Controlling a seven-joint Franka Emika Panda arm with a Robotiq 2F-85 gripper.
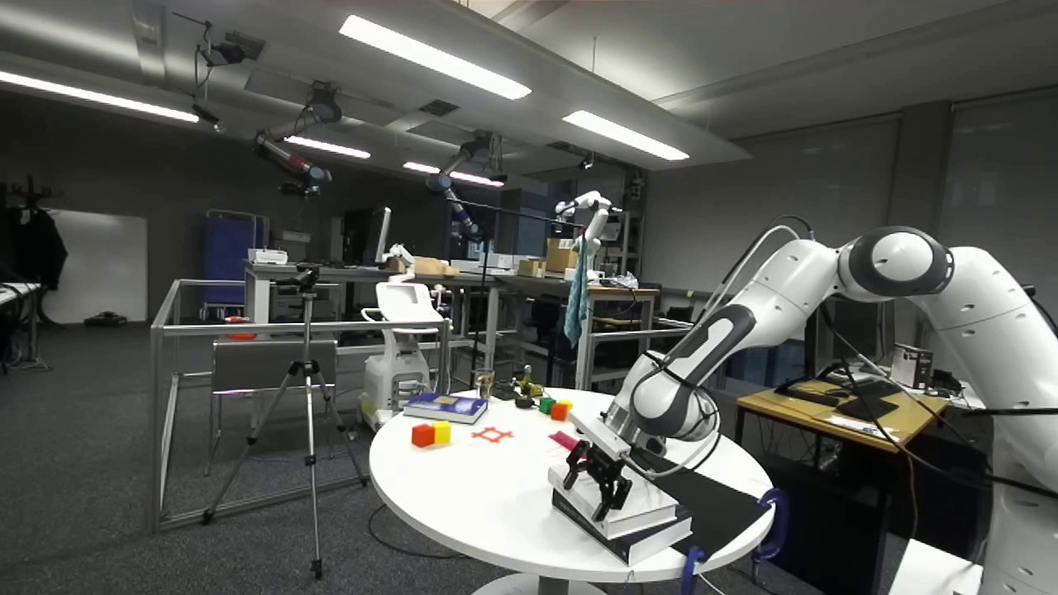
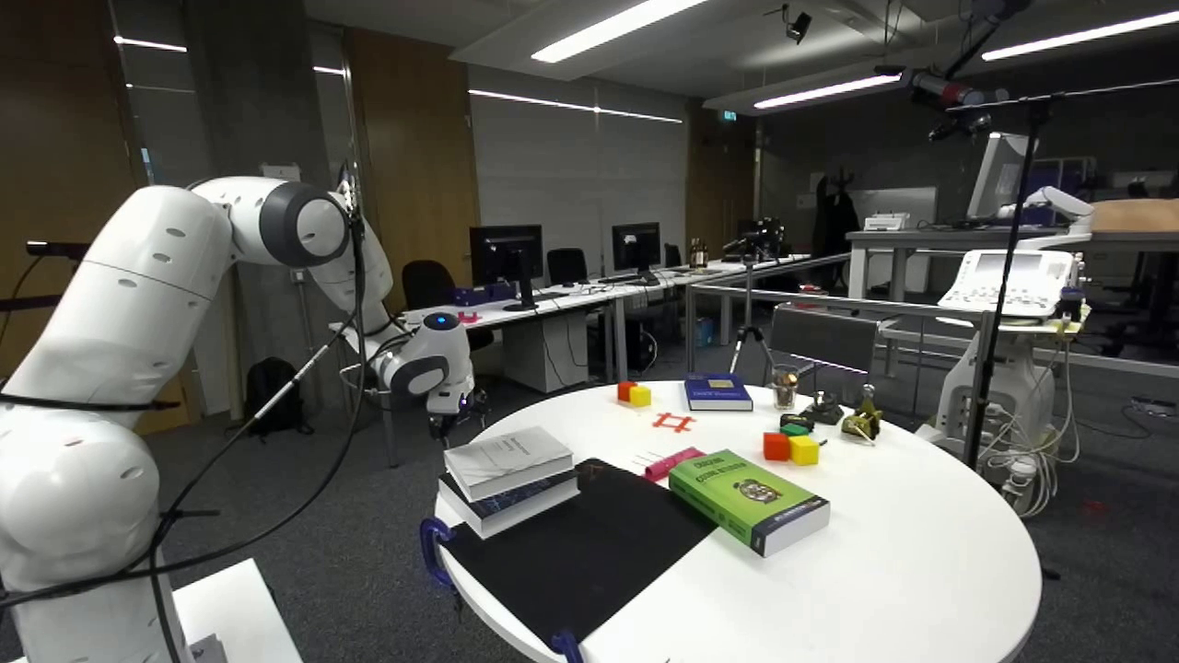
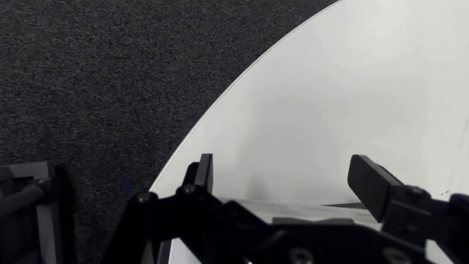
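My gripper is open, its two dark fingers wide apart with nothing held between them. In exterior view 2 the gripper hangs just past the far side of a stack of two books. The upper book has a light grey cover and the lower book a dark one. From exterior view 1 my gripper appears in front of the stack's upper book, overlapping it. A pale page edge shows low between the fingers in the wrist view; whether they touch it is unclear.
On the round white table lie a black mat, a thick green book, a blue book, a pink item, coloured cubes and a red frame. Blue clamps grip the edge.
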